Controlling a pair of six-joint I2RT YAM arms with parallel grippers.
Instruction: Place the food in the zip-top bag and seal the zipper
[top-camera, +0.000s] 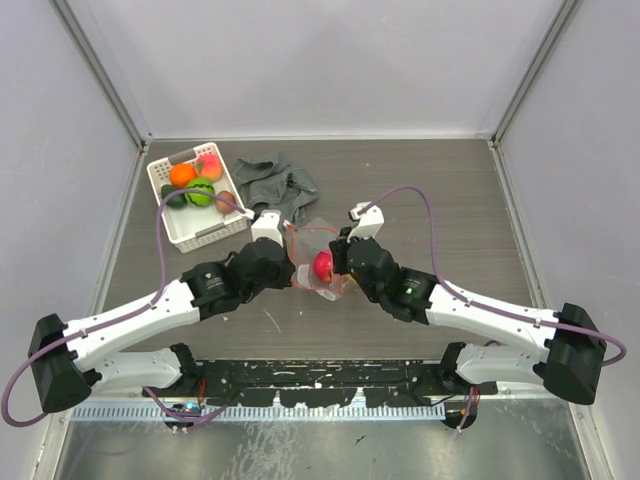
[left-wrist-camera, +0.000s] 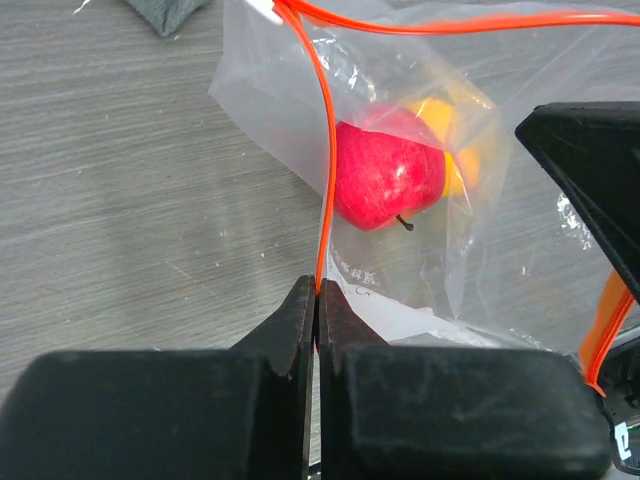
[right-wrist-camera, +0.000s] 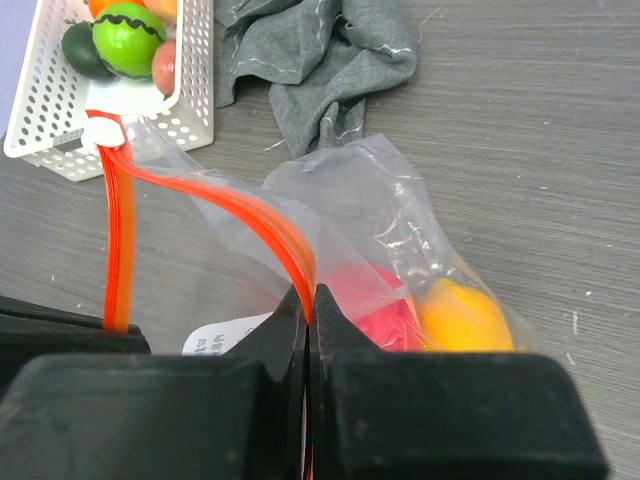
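Note:
The clear zip top bag (top-camera: 316, 236) stands between my two arms, its orange-edged mouth spread apart. Inside it lie a red apple (left-wrist-camera: 385, 175) and a yellow food piece (right-wrist-camera: 465, 318) beside it. My left gripper is shut on the orange rim at one side of the mouth, which runs straight down between its fingertips. On the opposite side, my right gripper is shut with the other stretch of the orange rim pinched in it. The white slider (right-wrist-camera: 102, 132) sits at a corner of the mouth, clear of both grippers.
A white basket (top-camera: 204, 239) with several pieces of toy food stands at the back left. Next to it a grey cloth (top-camera: 272, 188) lies crumpled behind the bag. The table's right side is bare.

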